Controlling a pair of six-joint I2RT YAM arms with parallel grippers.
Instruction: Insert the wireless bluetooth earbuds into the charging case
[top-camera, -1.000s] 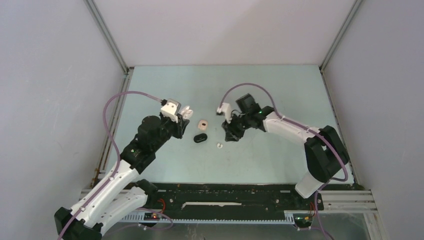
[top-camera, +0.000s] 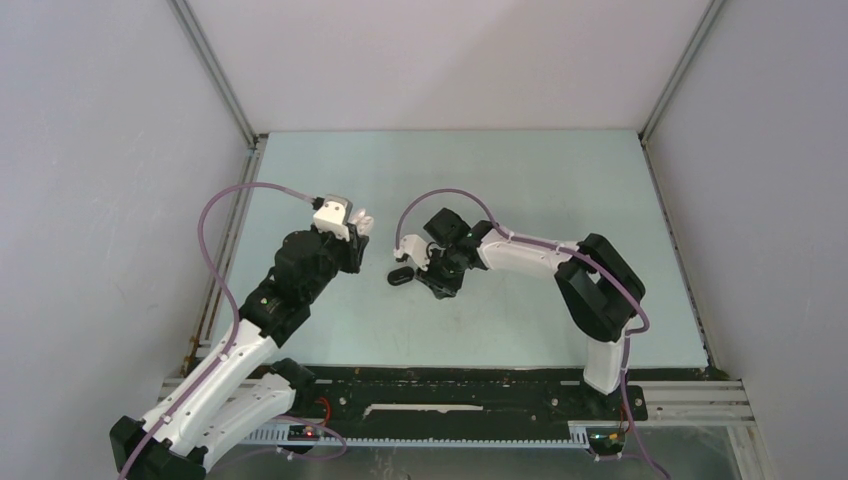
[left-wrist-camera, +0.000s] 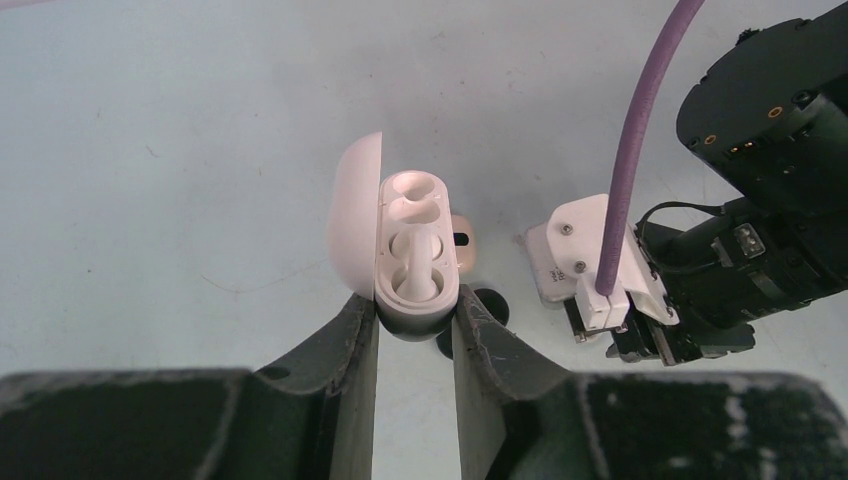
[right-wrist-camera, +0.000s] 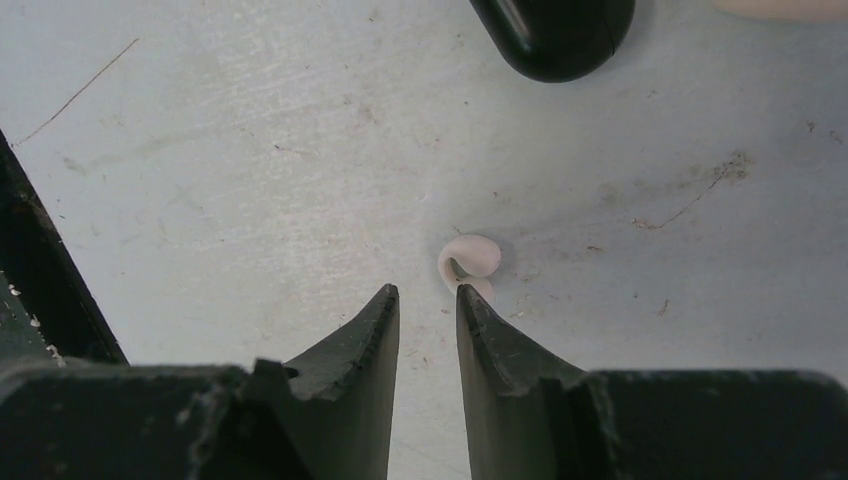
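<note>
My left gripper is shut on the white charging case (left-wrist-camera: 408, 190), held upright with lid open; one earbud (left-wrist-camera: 420, 255) sits in its lower slot, the upper slot looks empty. In the top view this gripper (top-camera: 356, 246) is left of centre. My right gripper points down over a loose white earbud (right-wrist-camera: 472, 255) on the table (right-wrist-camera: 280, 210), its fingertips part open just beside the earbud's near end. Whether they touch it cannot be told.
A black oblong object (top-camera: 400, 275) lies between the grippers, with a pale pink object (left-wrist-camera: 463, 245) near it, partly hidden behind the case in the left wrist view. The table's back and front centre are clear.
My right arm has swung left and toward the front, over the spot where the loose earbud lies. The left arm moved slightly left.
</note>
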